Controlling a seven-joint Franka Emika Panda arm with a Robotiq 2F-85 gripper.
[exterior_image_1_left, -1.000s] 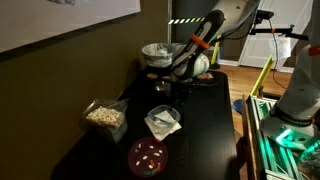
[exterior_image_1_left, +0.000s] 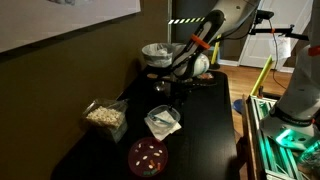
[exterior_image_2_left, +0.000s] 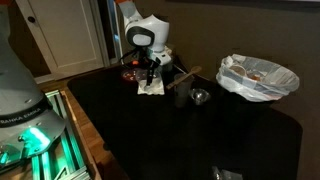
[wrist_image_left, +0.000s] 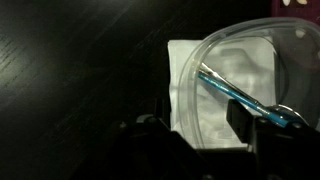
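Note:
A clear plastic container (wrist_image_left: 192, 85) sits on a white napkin (wrist_image_left: 181, 55), with a blue-handled metal utensil (wrist_image_left: 235, 92) inside it. From outside, the same container (exterior_image_1_left: 161, 121) is in the middle of the dark table. My gripper is open, one dark finger (wrist_image_left: 154, 122) left of the container's wall and the other over its inside. The container's wall shows between the fingers. In the second exterior view the gripper (exterior_image_2_left: 151, 74) points down near the napkin (exterior_image_2_left: 151, 88). Whether the fingers touch the container cannot be told.
A red plate (exterior_image_1_left: 148, 157) with small pieces lies in front of the container. A bag of pale bits (exterior_image_1_left: 106, 117) stands by the wall. Beyond are a lined white basket (exterior_image_2_left: 252, 79), a metal bowl (exterior_image_2_left: 201, 97), a dark cup (exterior_image_2_left: 182, 93) and a wooden spoon (exterior_image_2_left: 187, 75).

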